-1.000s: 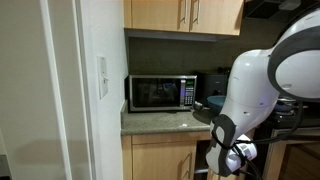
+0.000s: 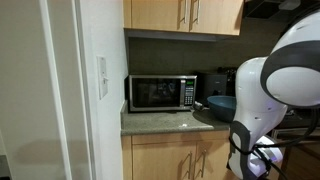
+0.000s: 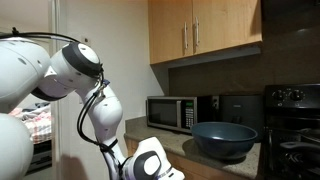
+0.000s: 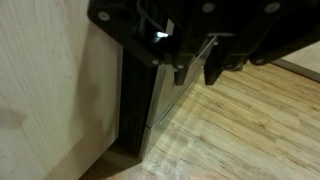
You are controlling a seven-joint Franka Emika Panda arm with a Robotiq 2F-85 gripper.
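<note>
In the wrist view my gripper points down with its two dark fingers apart. Nothing clearly sits between them, though the gap is narrow and dim. Below the fingers runs a grey strip [image 4: 160, 105], with a pale wooden panel [image 4: 50, 95] to its left. In the first exterior view the gripper is hidden at the lower right, behind the white arm [image 2: 275, 85]. Left of the arm, under the counter, stand wooden cabinet doors [image 2: 158, 160] with upright handles. The second exterior view shows the white wrist housing [image 3: 150, 162] low in front of the counter.
A microwave [image 3: 170, 111] stands on the counter [image 2: 165, 123]. A large blue bowl [image 3: 222, 138] rests near the counter's front edge, close above the arm. A black stove [image 3: 293, 130] is to its right. Wooden floor [image 4: 255, 115] lies clear below.
My arm has shifted right and toward the camera in the first exterior view. A dark gap beside it now shows as a wooden door panel with its handle.
</note>
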